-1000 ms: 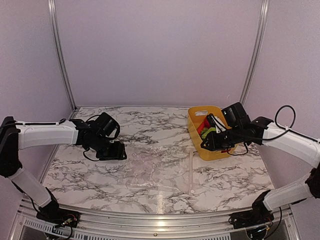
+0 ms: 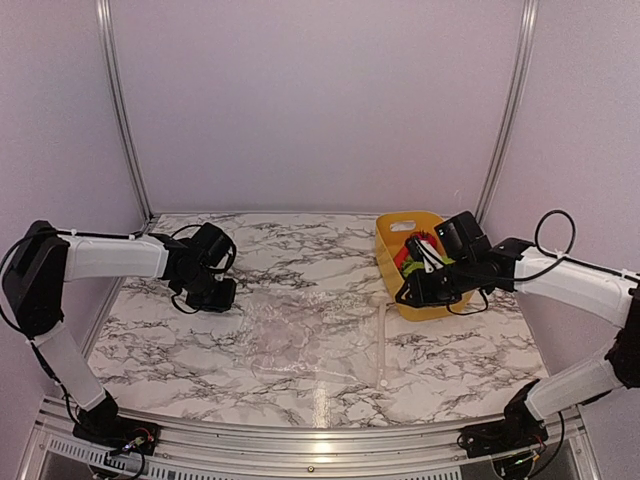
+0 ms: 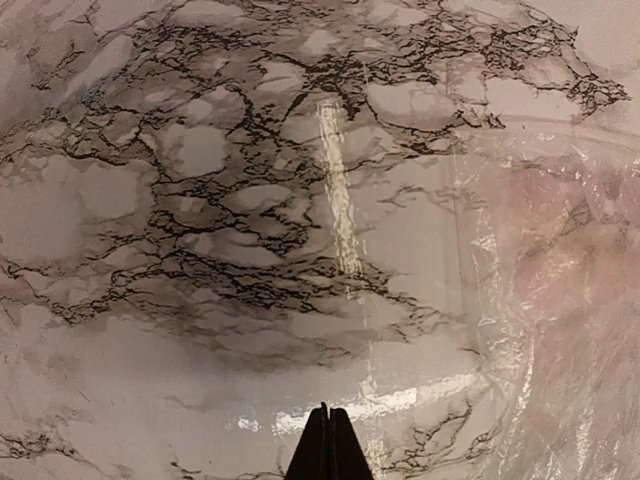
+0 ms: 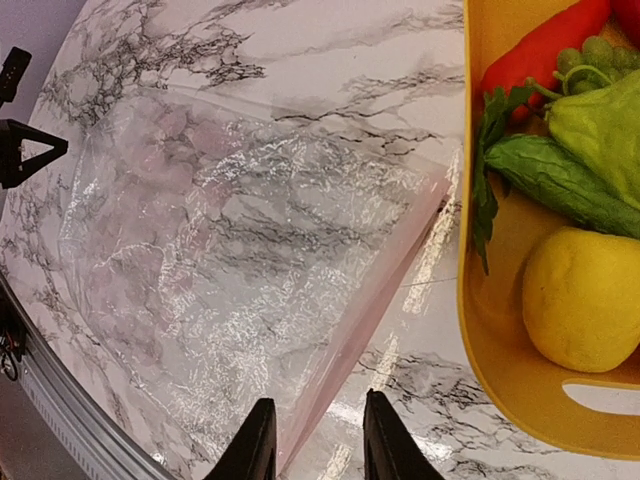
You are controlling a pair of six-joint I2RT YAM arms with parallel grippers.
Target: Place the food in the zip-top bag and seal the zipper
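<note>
A clear zip top bag (image 2: 310, 335) lies flat on the marble table, its pinkish zipper strip (image 4: 375, 295) along the right side. Through the plastic nothing but the table's pattern and pink print shows. Left of the bag, above bare table, my left gripper is shut with nothing visible between its fingertips. The right gripper is parted, its gap empty, over the zipper side of the bag and just left of the basket. The food is in the yellow basket (image 4: 480, 340): a yellow round fruit (image 4: 583, 300), a cucumber (image 4: 560, 172) and a red pepper (image 4: 545, 58).
Green grapes (image 4: 598, 65) and a green pepper (image 4: 600, 125) share the basket at the table's right. The basket's wall stands close beside my right gripper. Behind the bag and to its left the table is clear.
My left gripper went up and left, away from the bag's edge. Its fingers missed the clear plastic as they closed, and there is nothing between them. The right gripper shifted slightly left beside the basket. Bag and basket stayed put.
</note>
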